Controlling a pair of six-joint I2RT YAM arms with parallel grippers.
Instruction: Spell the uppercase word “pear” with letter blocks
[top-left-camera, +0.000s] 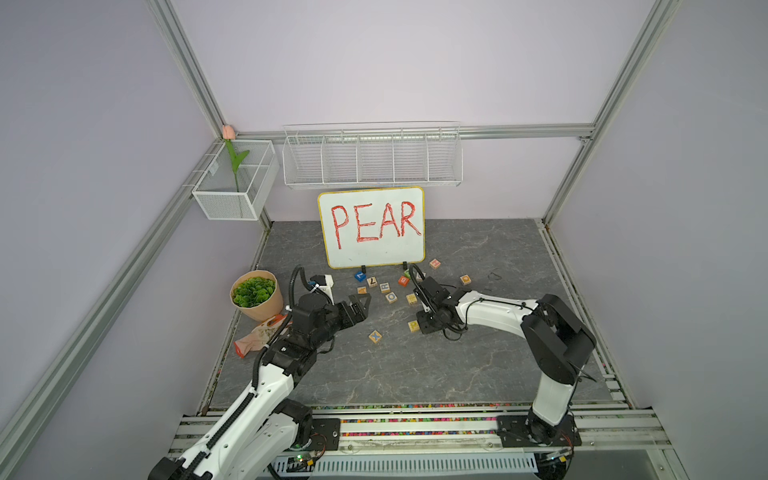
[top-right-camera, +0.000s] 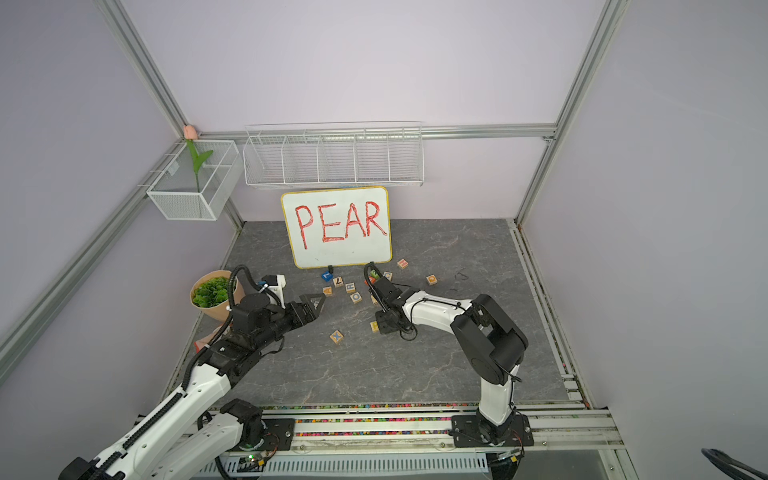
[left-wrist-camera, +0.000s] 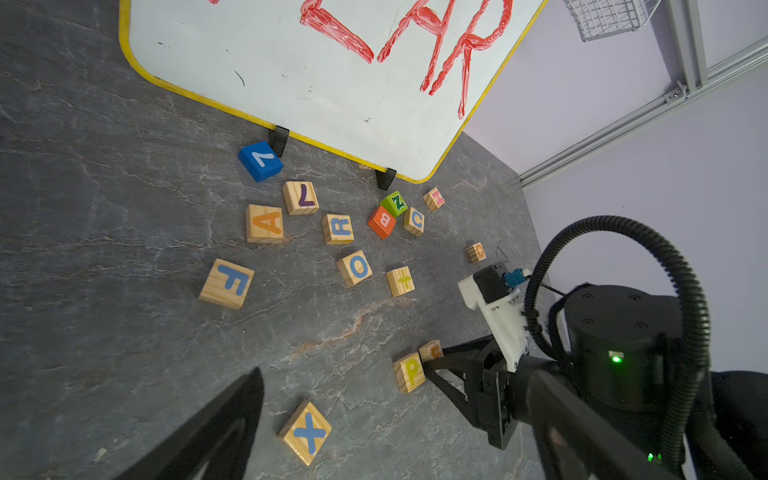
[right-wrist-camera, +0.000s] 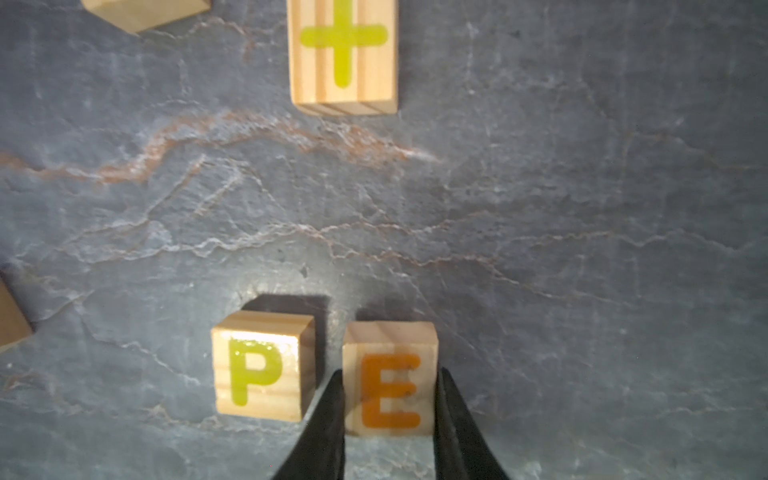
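Note:
The whiteboard (top-left-camera: 370, 249) reads PEAR in red. On the table, a wooden block with a green P (right-wrist-camera: 262, 364) sits just left of a block with an orange E (right-wrist-camera: 390, 388), on which my right gripper is shut. In the left wrist view, an orange A block (left-wrist-camera: 264, 224) and a blue R block (left-wrist-camera: 338, 229) lie among other letters below the board. My left gripper (top-left-camera: 356, 310) is raised above the table left of these blocks, with nothing seen between its fingers, which appear apart.
Several other blocks, including X (left-wrist-camera: 305, 432), F (left-wrist-camera: 226, 283) and a green plus-shaped letter (left-wrist-camera: 400, 281), are scattered mid-table. A plant pot (top-left-camera: 260, 308) and pink cloth (top-left-camera: 252, 340) are at the left. The front of the table is clear.

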